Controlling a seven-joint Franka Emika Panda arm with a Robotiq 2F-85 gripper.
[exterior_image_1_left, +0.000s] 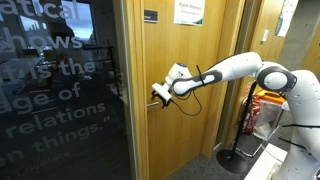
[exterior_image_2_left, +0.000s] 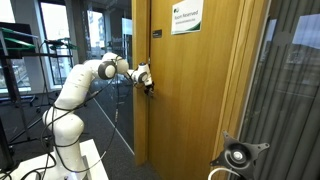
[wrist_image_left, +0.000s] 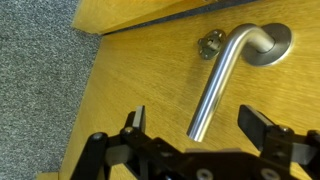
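A silver lever door handle (wrist_image_left: 222, 82) is fixed to the wooden door (wrist_image_left: 165, 75); its free end points down between my fingers in the wrist view. My gripper is open, with one dark finger (wrist_image_left: 136, 121) left of the lever and the other finger (wrist_image_left: 255, 126) to its right. Gaps show on both sides of the metal. In exterior view 1 the gripper (exterior_image_1_left: 158, 93) is close to the handle (exterior_image_1_left: 153, 103) by the door's left edge. From the other side, the arm (exterior_image_2_left: 125, 70) reaches across to the door (exterior_image_2_left: 190, 100), which looks closed.
A small round lock (wrist_image_left: 211, 43) sits beside the handle's base. Dark glass with lettering (exterior_image_1_left: 60, 90) lies left of the door frame. A black post base (exterior_image_1_left: 233, 160) and a cart with an orange top (exterior_image_1_left: 268, 97) stand to the right.
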